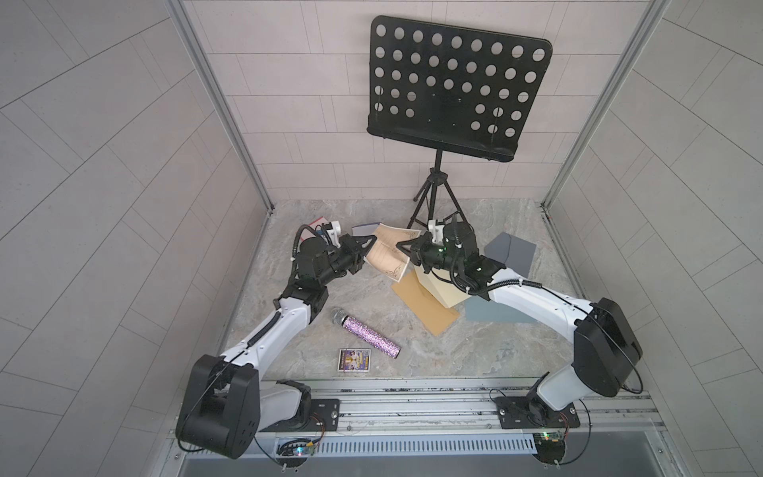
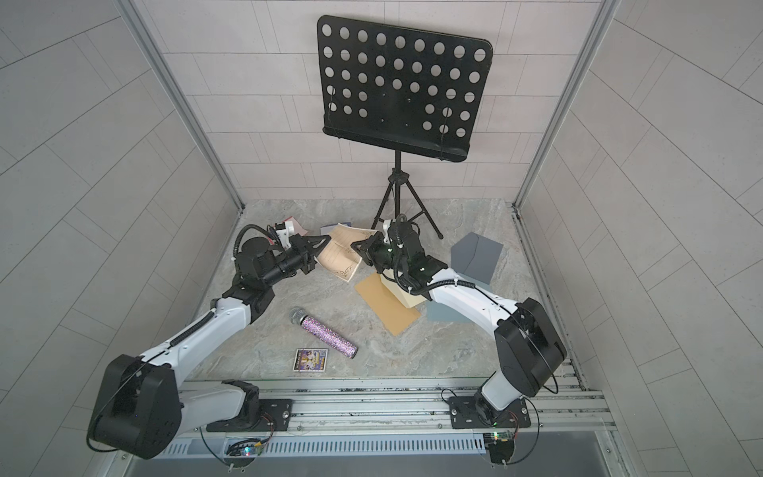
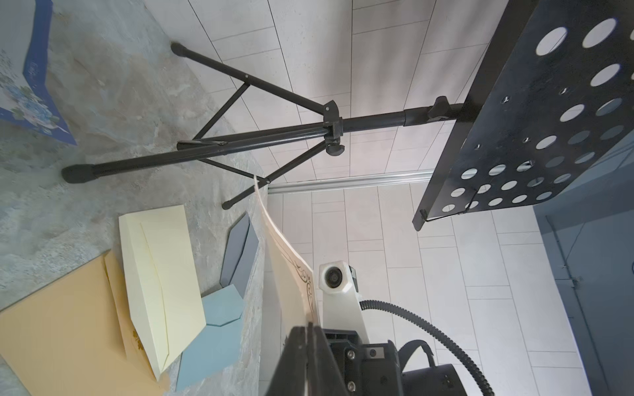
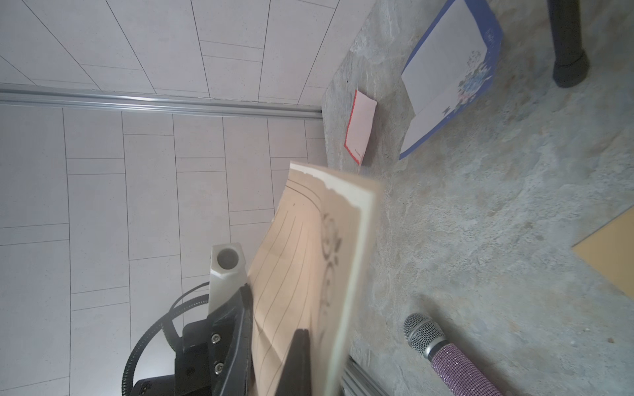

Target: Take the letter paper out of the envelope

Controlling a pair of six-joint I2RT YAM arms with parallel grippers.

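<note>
The letter paper (image 1: 387,256), a peach sheet with ruled lines and a decorated border, is raised and slightly curved between my two grippers. Its left edge meets the fingertips of my left gripper (image 1: 370,241); in the left wrist view these fingers (image 3: 290,369) lie close together, and any gap at the sheet is hard to make out. On the other side, my right gripper (image 1: 403,248) is shut on the sheet. The right wrist view shows the paper (image 4: 287,283) running up into the right gripper's dark fingers (image 4: 302,356). An orange envelope (image 1: 427,300) and a cream envelope (image 3: 161,277) lie below.
Grey-blue envelopes (image 3: 212,349) lie at the right. A black music stand (image 1: 435,179) rises at the back, close behind the paper. On the floor are a glittery microphone (image 1: 369,335), a picture card (image 1: 353,360), a pink card (image 4: 360,126) and a blue-edged card (image 4: 449,79).
</note>
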